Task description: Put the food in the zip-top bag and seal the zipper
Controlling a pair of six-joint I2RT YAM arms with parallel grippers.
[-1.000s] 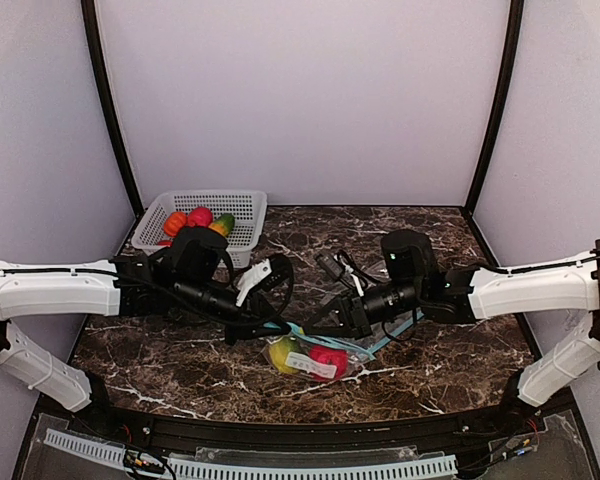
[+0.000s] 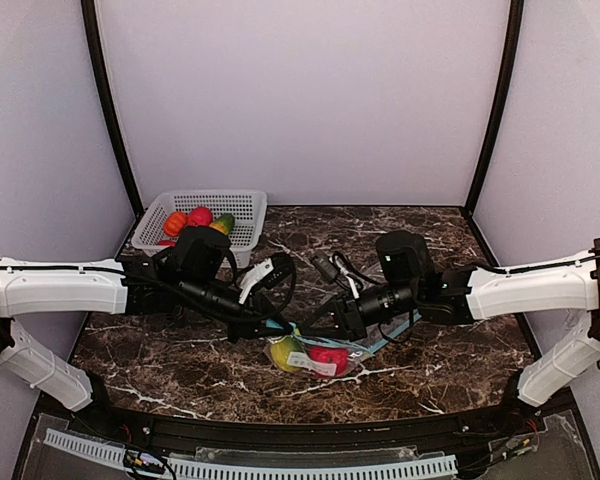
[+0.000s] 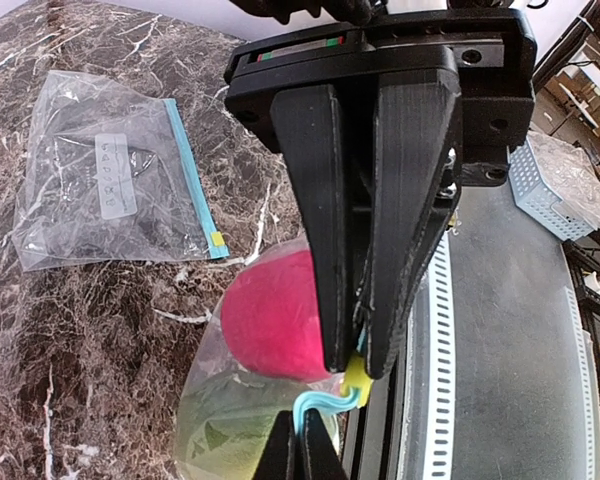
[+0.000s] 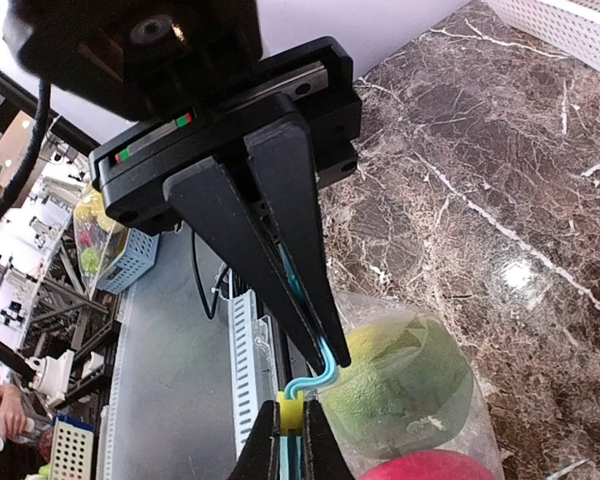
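Observation:
The zip bag [image 2: 320, 360] holds a green-yellow food [image 4: 390, 385] and a red food [image 3: 270, 315] on the marble table. My left gripper [image 2: 270, 325] is shut at the bag's light-blue zipper end; in the left wrist view its fingers partly hide the zipper strip. My right gripper is shut on the yellow zipper slider, with the blue strip bent between the two grippers. The tips of both grippers are close together above the bag's back edge.
A white basket [image 2: 245, 215] of colourful food stands at the back left. An empty zip bag [image 3: 100, 180] lies on the table to the right, behind the right arm in the top view. The back middle of the table is clear.
Both arms have shifted very slightly at the zipper; the bag and foods look essentially where they were.

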